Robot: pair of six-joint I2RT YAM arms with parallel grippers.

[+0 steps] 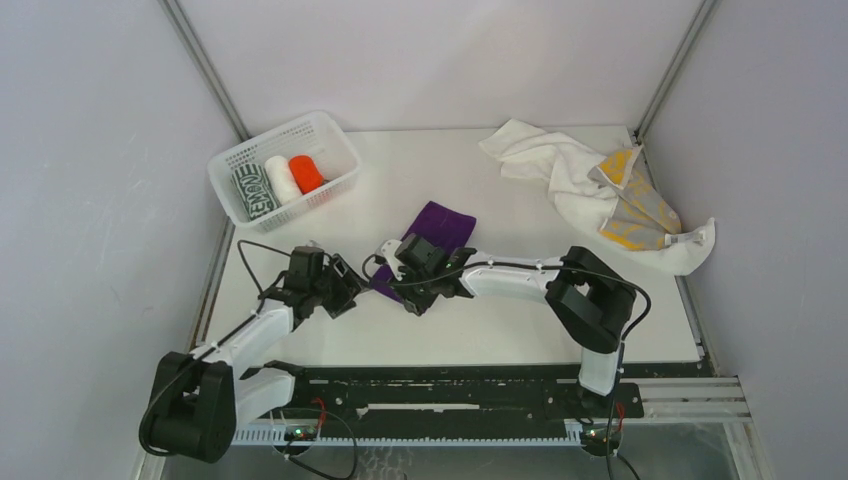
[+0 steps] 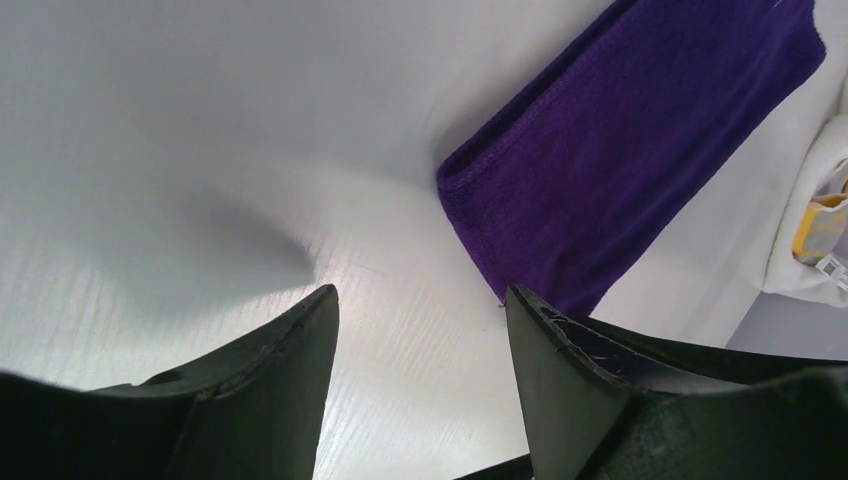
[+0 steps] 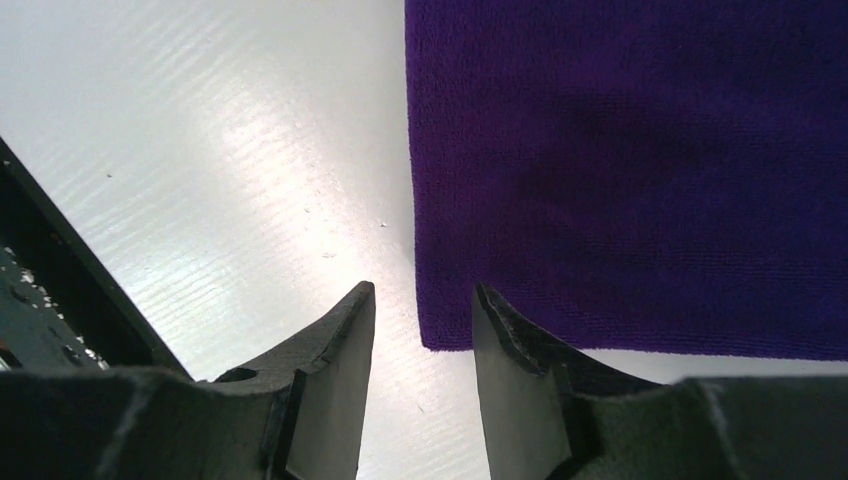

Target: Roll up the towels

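A folded purple towel (image 1: pixel 440 225) lies flat in the middle of the table, set at a slant. My right gripper hangs over its near end with the fingers apart; one corner of the cloth shows between and beyond the fingertips, and I cannot tell if they touch it. In the top view the right arm covers part of the towel. My left gripper, parted and empty, hovers over bare table just left of the towel's near end. The towel's corner (image 2: pixel 455 185) lies ahead of the left fingers.
A white basket (image 1: pixel 335 185) at the back left holds rolled towels: orange (image 1: pixel 306 174), white (image 1: pixel 282 180) and a green-and-white one (image 1: pixel 254 190). Loose white (image 1: pixel 550 160) and grey-and-yellow (image 1: pixel 640 212) towels lie at the right. The back middle of the table is clear.
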